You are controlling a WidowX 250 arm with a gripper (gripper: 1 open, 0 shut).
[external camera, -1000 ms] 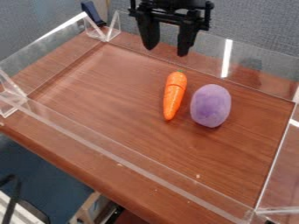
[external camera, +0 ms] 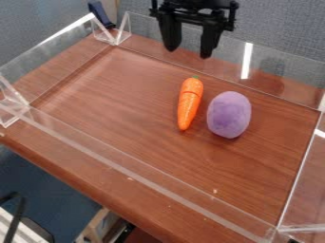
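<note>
My black gripper hangs at the top centre, above the back of the board, open with nothing between its fingers. Below it an orange carrot lies lengthwise, pointing roughly toward the front. Just right of the carrot lies a purple oval object, like an eggplant or potato, not touching it.
Clear plastic walls surround the wooden board, which is bare on the left and front. A dark blue object sits at the back left corner, outside the board.
My gripper has shifted slightly to the right over the last second. The carrot and purple object have not moved.
</note>
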